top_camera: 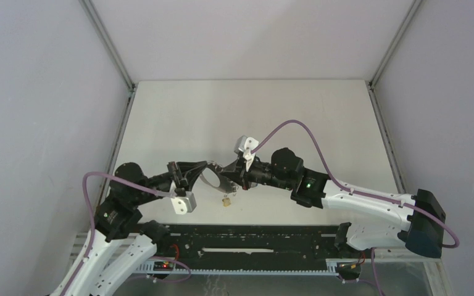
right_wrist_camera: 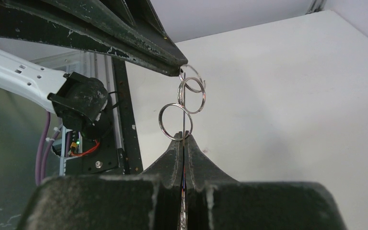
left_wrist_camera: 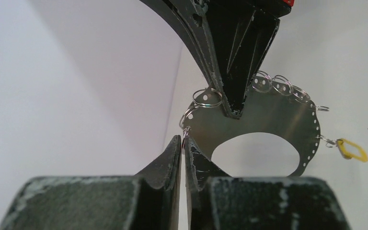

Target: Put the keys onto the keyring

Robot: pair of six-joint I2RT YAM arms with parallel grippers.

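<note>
A flat dark metal plate [left_wrist_camera: 263, 115] with a large round opening carries several split rings along its holed edge. My right gripper is shut on this thin plate, seen edge-on between its fingertips. In the left wrist view the right fingers [left_wrist_camera: 232, 93] come down over the plate from above. My left gripper is at the plate's end, its fingers almost together. A small ring end [left_wrist_camera: 186, 131] shows at the narrow gap; whether it is gripped is unclear. A yellow tag [left_wrist_camera: 352, 149] hangs from a ring on the plate's far side. No separate key is recognisable.
Both grippers and the plate are close together over the front part of the white table [top_camera: 265, 108]. A dark rail with a white strip [top_camera: 237, 250] borders the table's front edge. The table's back half is clear.
</note>
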